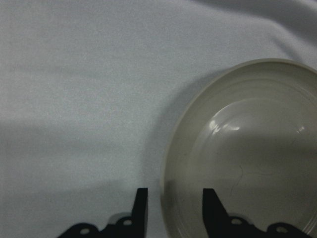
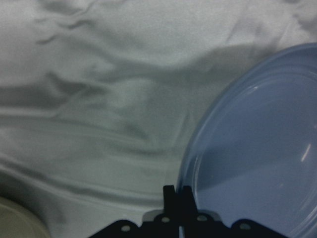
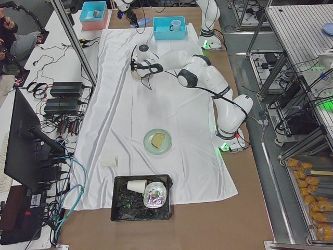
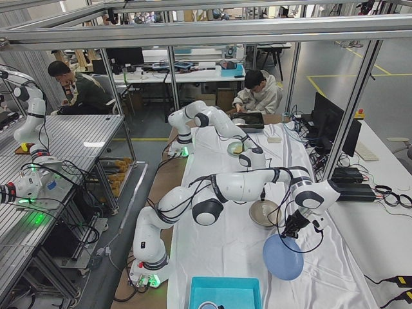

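Note:
My right gripper is shut on the rim of a blue plate (image 2: 252,153), which also shows in the right camera view (image 4: 283,261). My left gripper stands open over the rim of a grey-beige plate (image 1: 252,148), one finger outside it and one inside; whether it touches is unclear. That grey-beige plate (image 4: 257,212) lies on the white cloth farther from the right camera than the blue one.
A turquoise bin (image 4: 225,283) with a cup is at the near end in the right camera view. A green plate (image 3: 148,146) with a bread-like piece and a black tray (image 3: 125,213) with containers lie at the other end.

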